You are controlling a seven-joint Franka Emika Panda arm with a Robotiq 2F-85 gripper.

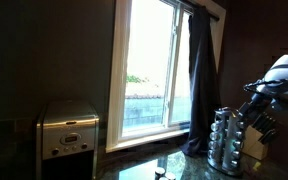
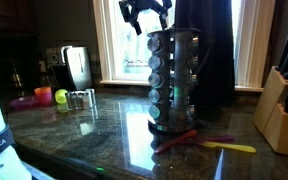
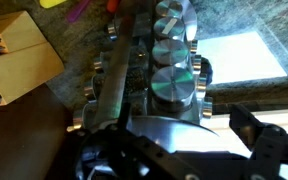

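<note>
A revolving spice rack with metal-lidded jars in columns stands upright on the dark stone counter. My gripper is above its top, fingers apart, with nothing seen between the fingers. Looking down in the wrist view, the gripper straddles the rack's top area, one finger out to the right. A column of jar lids runs away from it. From the side, the gripper hangs by the rack's upper right; contact cannot be made out.
A knife block stands to the right. Red, purple and yellow utensils lie before the rack. Left are a boxy silver appliance, several small jars and a yellow-green object. Clear counter lies between; a curtain hangs behind.
</note>
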